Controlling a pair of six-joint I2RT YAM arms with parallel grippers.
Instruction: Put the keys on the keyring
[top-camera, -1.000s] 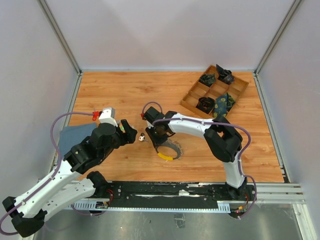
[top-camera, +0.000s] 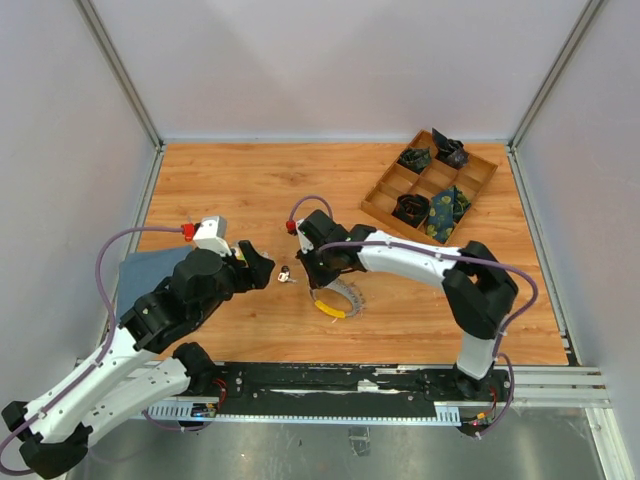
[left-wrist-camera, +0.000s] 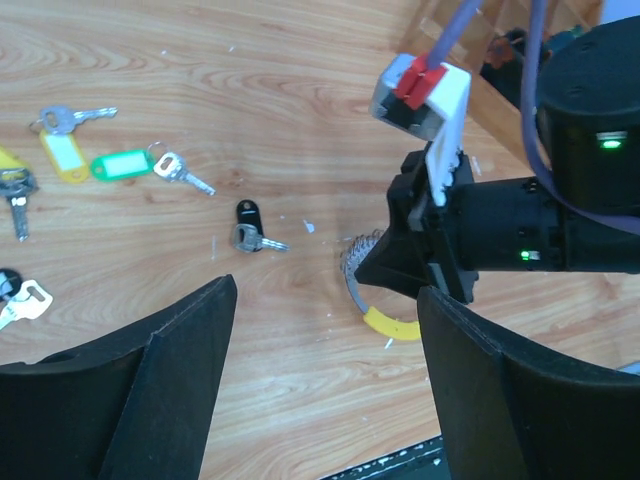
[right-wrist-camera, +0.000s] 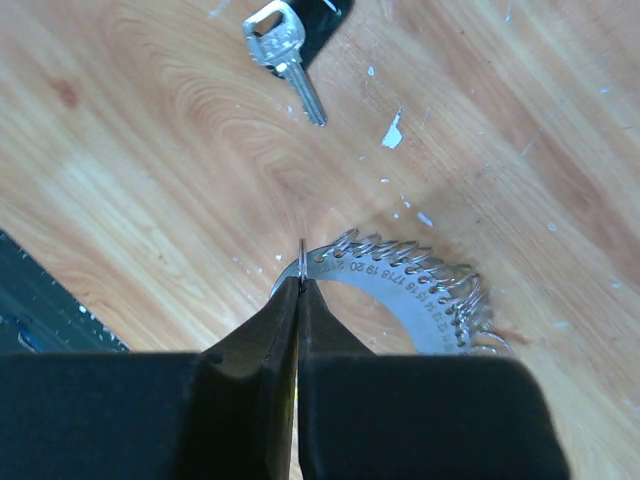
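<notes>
A curved keyring holder (right-wrist-camera: 400, 290) with yellow band (left-wrist-camera: 390, 325) and rows of rings lies mid-table. My right gripper is shut just over its rim; a thin metal piece shows at the tips, though whether it is held is unclear. A silver key (right-wrist-camera: 285, 55) on a black tag (left-wrist-camera: 249, 213) lies beside it. Several other keys (left-wrist-camera: 175, 172) with coloured tags (left-wrist-camera: 120, 164) lie farther left. My left gripper hangs left of these, its fingers apart, nothing seen between them.
A wooden compartment box (top-camera: 380, 195) with dark items stands at back right. A blue-grey mat (top-camera: 145, 275) lies at left. The back of the table is clear except for the box at right.
My right arm has shifted slightly rightward over the last second. The left arm looks nearly unchanged.
</notes>
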